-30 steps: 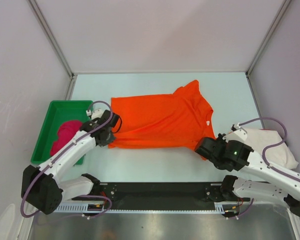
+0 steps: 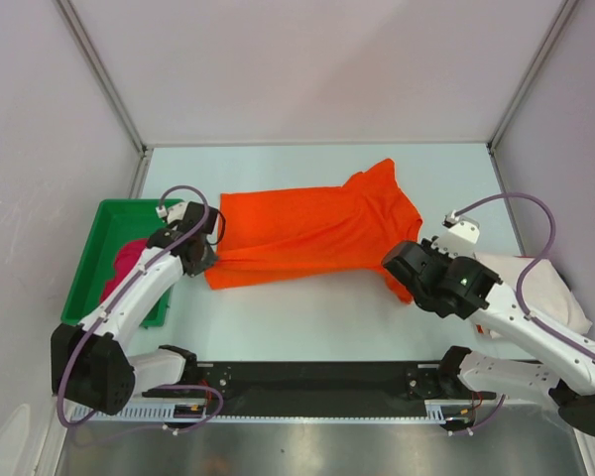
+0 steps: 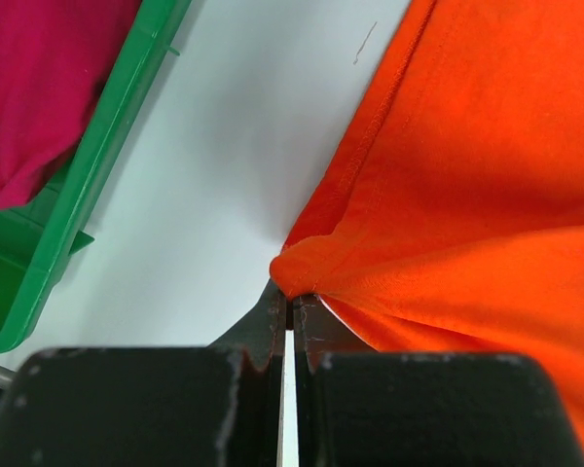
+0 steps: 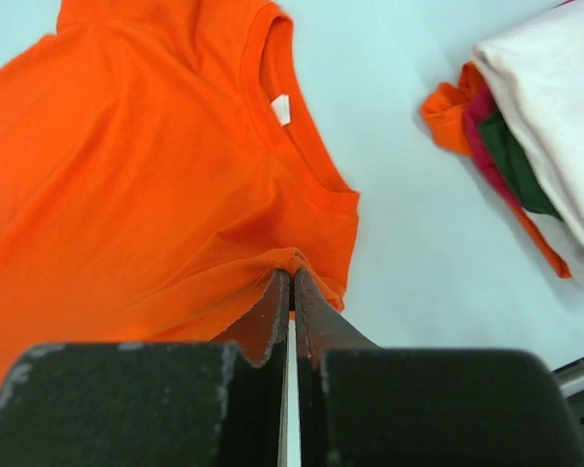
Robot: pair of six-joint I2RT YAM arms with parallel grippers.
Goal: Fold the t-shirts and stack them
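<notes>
An orange t-shirt [image 2: 317, 223] lies spread across the table, its near part folded up in a band. My left gripper is shut on the shirt's left corner, pinching a bunch of cloth. My right gripper is shut on the shirt's near right part, beside the collar with its white tag. At the right, a stack of folded shirts [image 4: 555, 117] shows white on top, with green, magenta and orange layers beneath.
A green tray [image 2: 84, 273] with magenta cloth [image 3: 39, 88] stands at the left. The table [image 2: 253, 332] is bare along the front and at the back.
Both grippers have moved back, away from the table's front edge, the left also a little leftward, drawing the shirt's near folded band along with them.
</notes>
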